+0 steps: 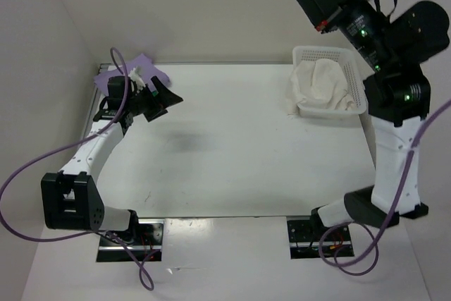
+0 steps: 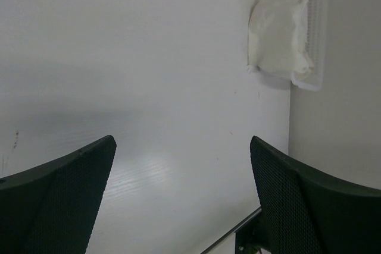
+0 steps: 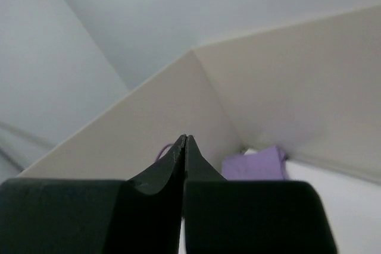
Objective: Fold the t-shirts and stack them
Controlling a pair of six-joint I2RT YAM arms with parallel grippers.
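Folded purple cloth lies at the table's back left corner, partly behind my left arm. At the back right, a cream cloth sits in a white basket, with one edge draped over the basket's left rim. My left gripper is open above the table to the front right of the purple cloth, nothing between its fingers. High up and close to the top camera, my right gripper is shut, with no cloth showing at its fingertips. It is well clear of the basket.
Bare white table fills the middle and front. Walls close in the back and both sides. A purple cable loops along the left arm, and another cable runs beside the right arm.
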